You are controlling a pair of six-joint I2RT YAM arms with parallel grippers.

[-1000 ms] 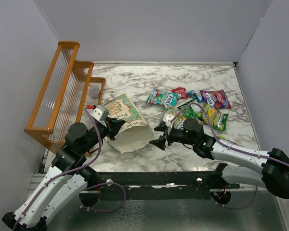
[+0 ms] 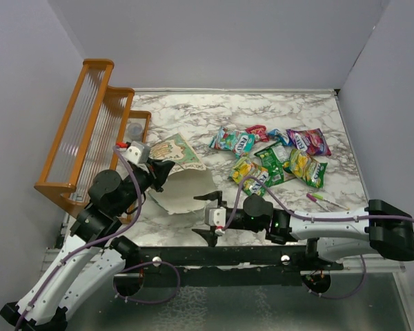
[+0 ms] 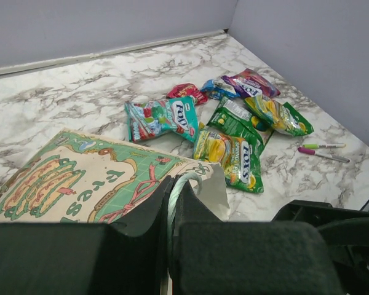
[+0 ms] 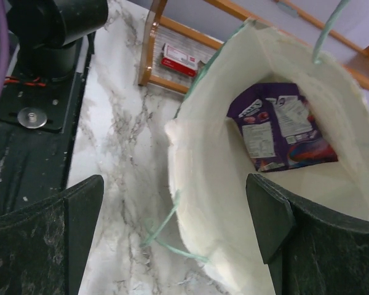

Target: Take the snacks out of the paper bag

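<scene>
The paper bag (image 2: 183, 193) lies on its side, mouth toward the front; its printed face (image 3: 67, 184) is up. In the right wrist view a purple snack pack (image 4: 277, 126) lies inside it. My left gripper (image 2: 162, 176) is shut on the bag's pale cord handle (image 3: 178, 190) at its upper edge. My right gripper (image 2: 210, 217) stands open at the bag's mouth, its fingers low either side of the near rim. Several snack packs (image 2: 231, 141) lie loose at the upper right of the top view.
A wooden shelf rack (image 2: 76, 138) stands on the left. Two markers (image 2: 321, 201) lie at the right. The marble table (image 2: 186, 110) is otherwise clear along the back; grey walls bound the sides and back.
My right gripper has moved left and toward the front, to the bag's mouth, and looks wider open. My left gripper has shifted slightly left and up with the bag's rim.
</scene>
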